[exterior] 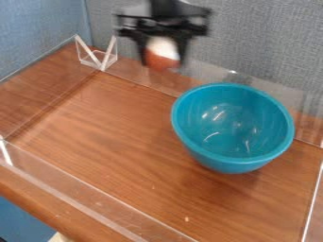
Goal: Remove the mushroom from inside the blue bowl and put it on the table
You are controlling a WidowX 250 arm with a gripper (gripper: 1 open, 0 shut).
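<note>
High at the top of the camera view, my gripper [163,47] is blurred, shut on the mushroom [161,54], which shows as a reddish-orange and pale shape between the dark fingers. Both hang above the back of the table, up and to the left of the blue bowl [191,136]. That bowl rests on the right side of the wooden table, and its inside looks empty.
A white wire-like stand [96,55] is at the back left corner. Clear low walls edge the table, with grey fabric panels [265,43] behind. The left and middle of the tabletop are bare.
</note>
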